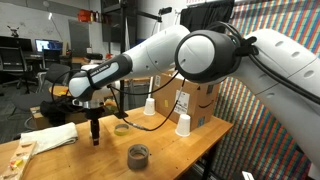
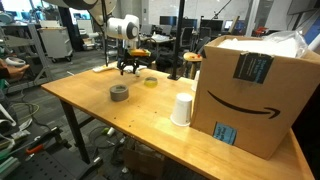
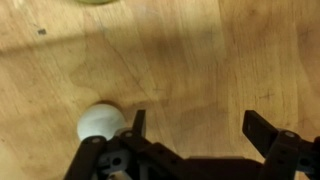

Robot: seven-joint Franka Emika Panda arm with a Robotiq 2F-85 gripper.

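My gripper is open in the wrist view, its two dark fingers wide apart with only bare wood between them. A round white object point(image 3: 100, 122) sits just outside the left finger, partly hidden by the gripper's body at its lower edge. Exterior view 1 has the gripper point(image 1: 95, 136) pointing down low over the left part of the wooden table. Far across the table in exterior view 2, the gripper point(image 2: 128, 69) is small, and its contact with the surface cannot be judged.
A grey round tin point(image 1: 138, 157) and a yellowish ring point(image 1: 121, 129) stand to the right. White cups point(image 1: 184, 125) and cardboard boxes point(image 2: 238, 95) lie farther right. A white towel point(image 1: 55, 137) and wooden tray point(image 1: 17, 160) are at the left.
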